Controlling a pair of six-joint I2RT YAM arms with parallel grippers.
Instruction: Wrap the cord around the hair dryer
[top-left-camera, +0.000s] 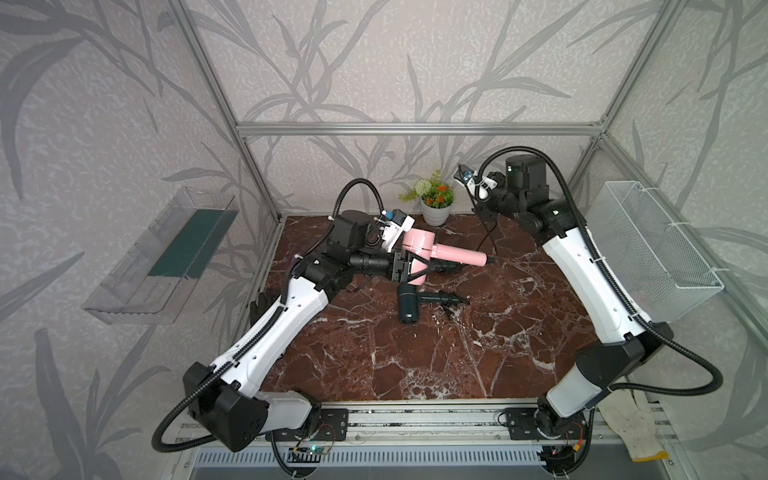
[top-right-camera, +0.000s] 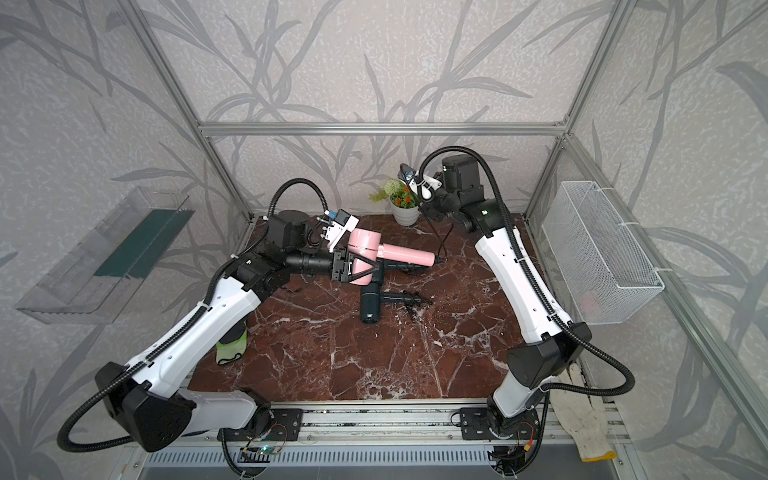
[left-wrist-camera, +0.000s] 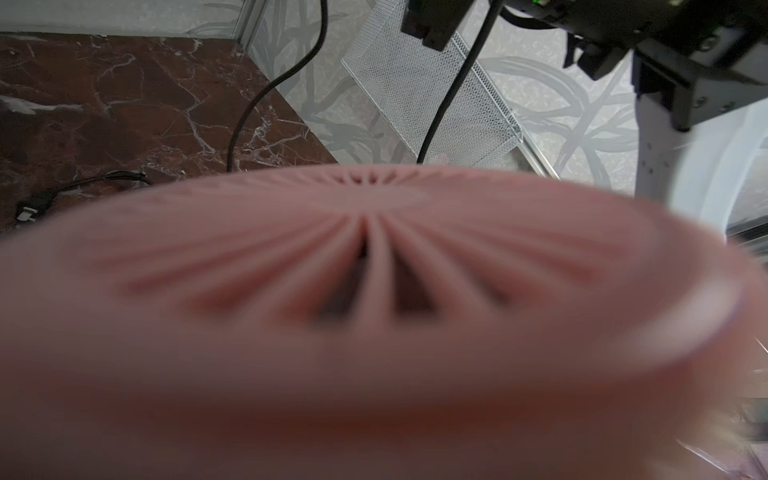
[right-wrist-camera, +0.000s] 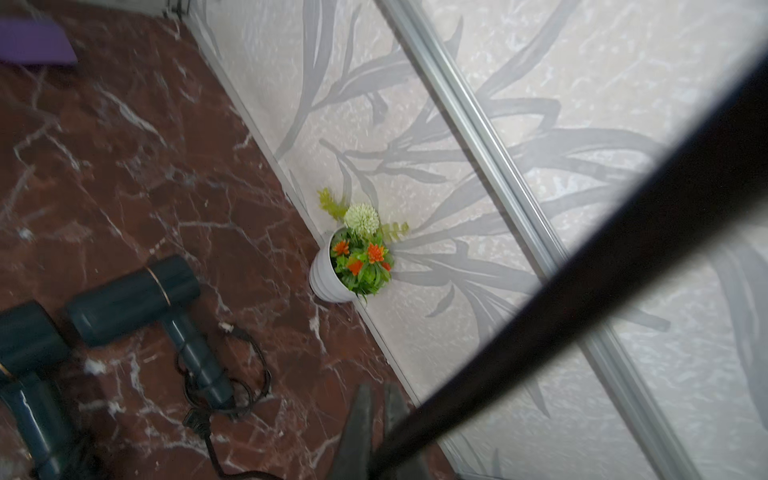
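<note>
The pink hair dryer (top-left-camera: 457, 255) is held above the table, its handle pointing right. My left gripper (top-left-camera: 425, 268) has its fingers around the dryer's head and is part open, still moving; in the left wrist view the dryer's pink vented end (left-wrist-camera: 376, 264) fills the lower part. Farther back and to the right, my right gripper is raised and shut, with the thick-looking black cord (right-wrist-camera: 560, 280) running from its fingertips across the right wrist view. From the dryer's handle end a dark cord (top-left-camera: 485, 237) rises toward the right gripper.
Two dark green hair dryers (right-wrist-camera: 132, 300) (right-wrist-camera: 32, 340) lie on the table below, cords near their handles. A potted plant (top-left-camera: 436, 209) stands at the back wall. A white wire basket (top-left-camera: 660, 240) is at the right. The table's front is clear.
</note>
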